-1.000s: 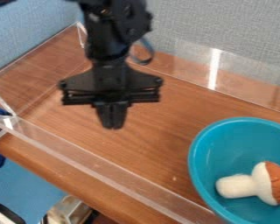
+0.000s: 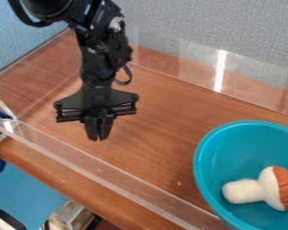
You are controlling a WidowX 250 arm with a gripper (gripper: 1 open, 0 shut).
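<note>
My gripper [image 2: 98, 128] hangs over the left-middle of the wooden table, its dark fingers pointing down and close together; whether a gap lies between them is hard to tell, and no object shows in them. At the lower right a teal bowl [image 2: 214, 156] holds a toy mushroom [image 2: 265, 187] with a white stem and an orange cap, lying on its side, well apart from the gripper.
Clear plastic walls [image 2: 219, 70] edge the wooden table [image 2: 171, 117] at the back and along the front left. The middle of the surface is bare. Assorted items lie outside at the lower left.
My gripper has moved leftward and appears slightly farther from the camera. The bowl and mushroom stay where they were.
</note>
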